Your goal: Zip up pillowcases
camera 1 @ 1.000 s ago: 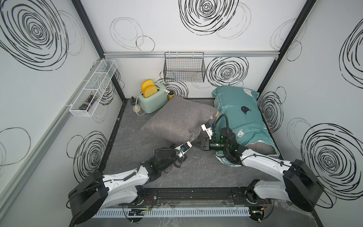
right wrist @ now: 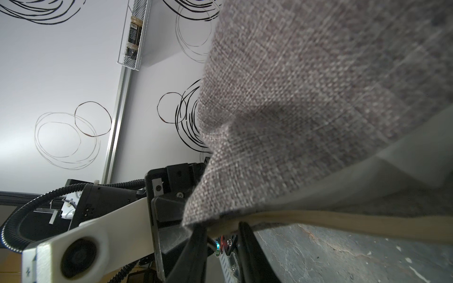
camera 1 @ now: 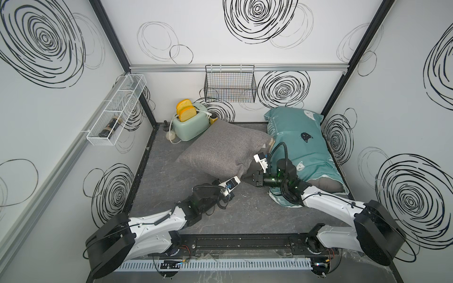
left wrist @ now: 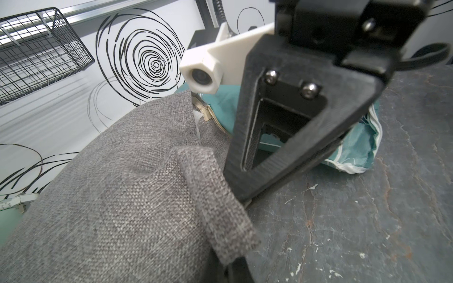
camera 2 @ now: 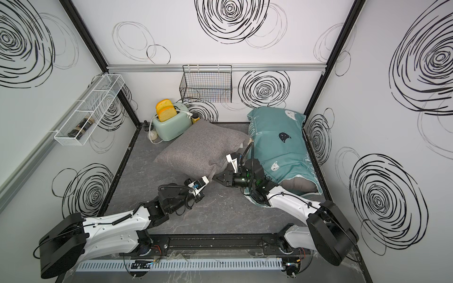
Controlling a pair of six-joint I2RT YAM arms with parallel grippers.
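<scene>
A grey woven pillowcase point(camera 1: 219, 148) lies mid-table, its near right corner raised between my grippers, with an open seam and beige zipper tape point(right wrist: 344, 223) along it. My left gripper point(camera 1: 235, 180) is at that corner; in the left wrist view it looks shut, with a folded flap of fabric point(left wrist: 212, 198) over its fingertips. My right gripper is at the same corner, fingertips on either side of the tape's end; whether it holds the tape is unclear. A teal pillowcase point(camera 1: 297, 134) with cat prints lies at the right, grey filling showing at its near end.
A mint toaster point(camera 1: 191, 127) with yellow slices stands at back left. A black wire basket point(camera 1: 230, 85) hangs on the back wall, a white one point(camera 1: 115, 108) on the left wall. Bare table point(camera 1: 160, 184) shows at left and front.
My right gripper has shifted slightly right. The left arm and pillowcases look unchanged.
</scene>
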